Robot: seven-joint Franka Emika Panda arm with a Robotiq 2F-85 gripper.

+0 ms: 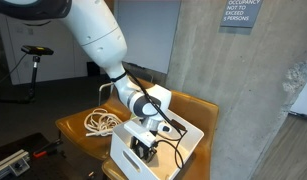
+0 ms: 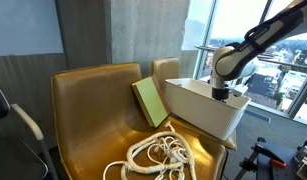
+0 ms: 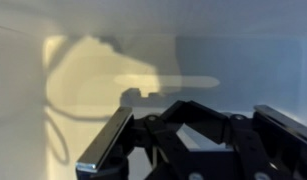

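My gripper reaches down inside a white open box on the brown seats. In the wrist view the two fingertips of the gripper stand apart, with a dark object between them. What that object is cannot be made out. Under it, the box's pale floor lies in blur, with the arm's shadow across it. The second exterior view shows the arm entering the box from above, its near wall hiding most of the fingers.
A heap of white rope lies on the brown seat beside the box. An olive-green board leans against the backrest. Box walls stand close around the gripper; the concrete wall is behind.
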